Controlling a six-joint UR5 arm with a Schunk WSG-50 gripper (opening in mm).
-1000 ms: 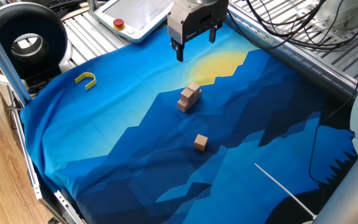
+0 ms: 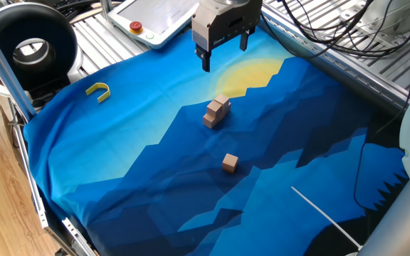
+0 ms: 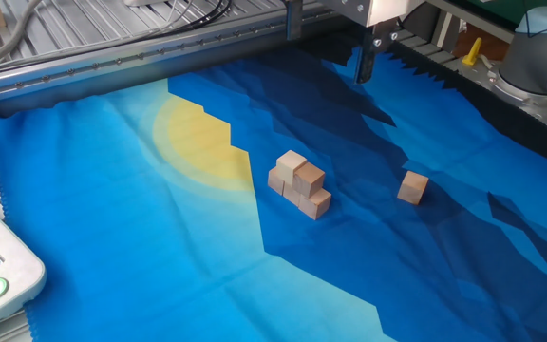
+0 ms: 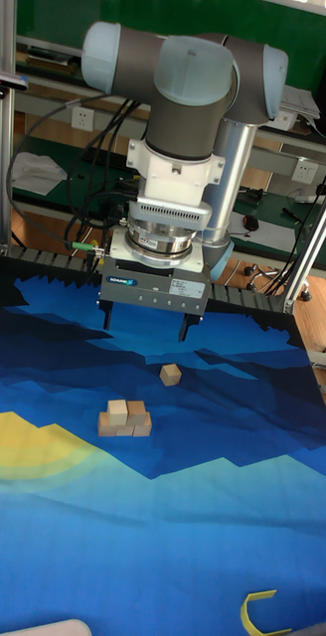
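A small stack of wooden cubes (image 3: 299, 183) stands on the blue printed cloth: a bottom row with two cubes side by side on top. One more wooden cube (image 3: 413, 187) lies alone on the cloth, apart from the stack; the third view has this single cube (image 4: 170, 375) behind and to the right of the stack (image 4: 124, 417). My gripper (image 4: 144, 327) hangs in the air above the cloth, its two fingers wide apart and nothing between them. In the first view the gripper (image 2: 225, 55) is clear of every cube.
A yellow curved piece (image 2: 99, 92) lies on the cloth, well away from the cubes. The tablet with a red button (image 2: 135, 27) rests at the cloth's edge. A thin white rod (image 2: 326, 215) shows near the arm's column. Around the cubes the cloth is bare.
Almost nothing differs: the gripper has shifted very slightly downward in the first view. The cubes have stayed where they were.
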